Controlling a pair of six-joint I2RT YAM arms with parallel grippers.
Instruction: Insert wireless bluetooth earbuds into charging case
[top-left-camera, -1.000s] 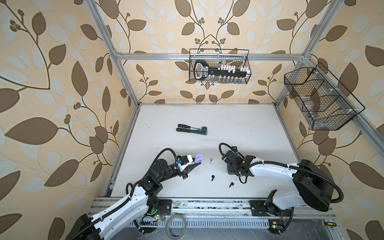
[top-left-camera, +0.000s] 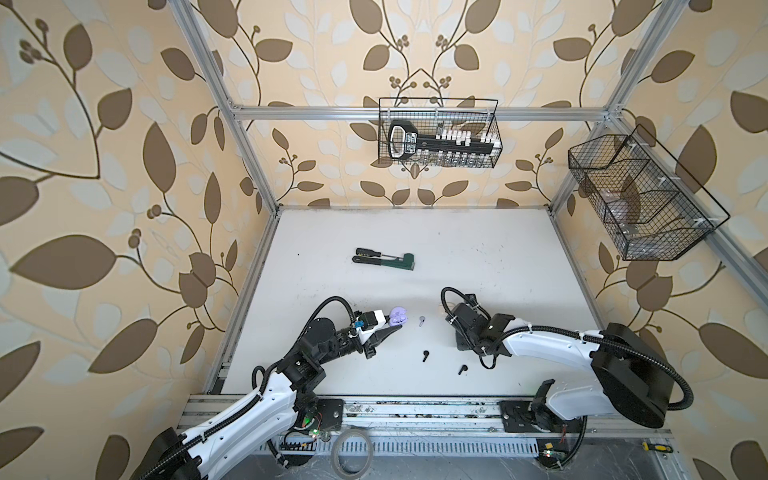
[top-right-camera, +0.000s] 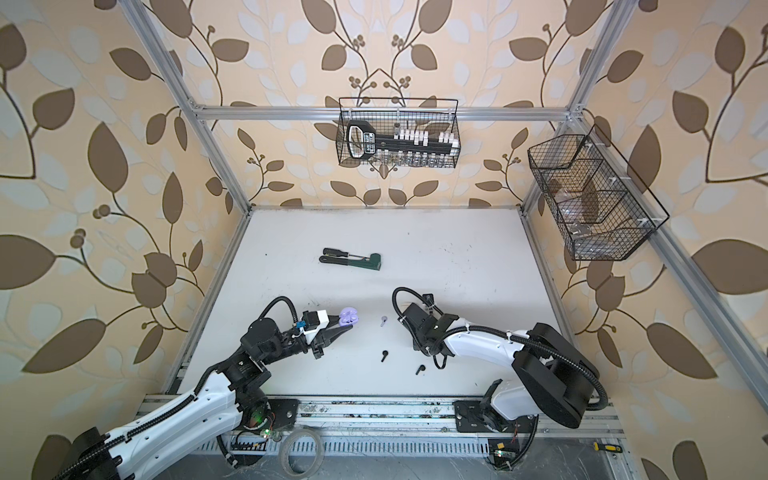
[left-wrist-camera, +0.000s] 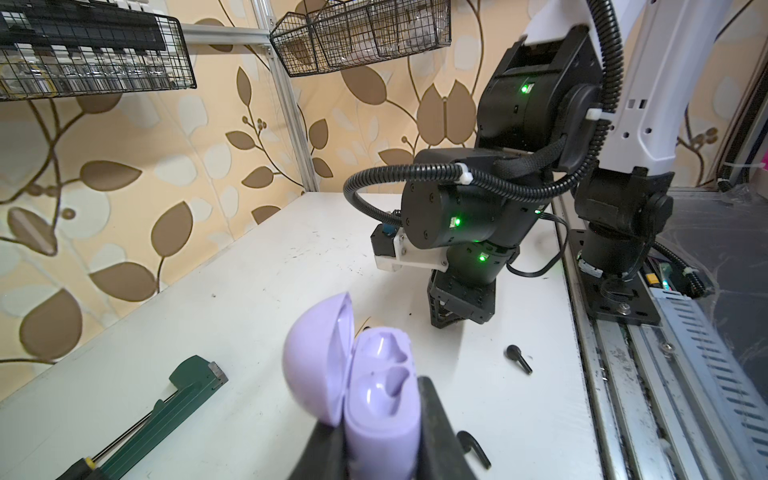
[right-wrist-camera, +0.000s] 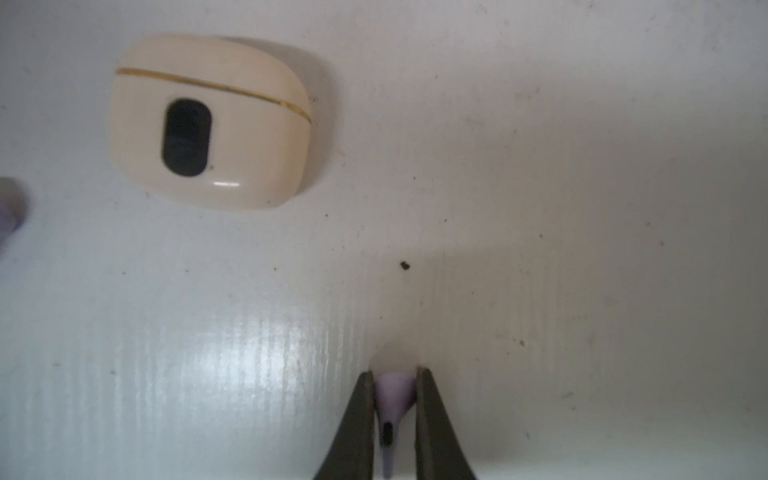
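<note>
My left gripper is shut on an open lilac charging case (left-wrist-camera: 381, 376), whose two earbud wells look empty. My right gripper is down at the table with its fingertips either side of a lilac earbud (right-wrist-camera: 395, 388); whether they grip it is unclear. A cream closed case (right-wrist-camera: 209, 128) lies beyond it. Another pale earbud (top-left-camera: 421, 319) lies between the arms; two black earbuds (top-left-camera: 425, 355) lie nearer the front.
A green tool (top-left-camera: 397, 261) lies at the back left of the table, whose back is otherwise clear. Wire baskets (top-left-camera: 439, 144) hang on the back and right walls.
The right arm has shifted slightly to the right since a second ago. The left arm and its case have not visibly moved.
</note>
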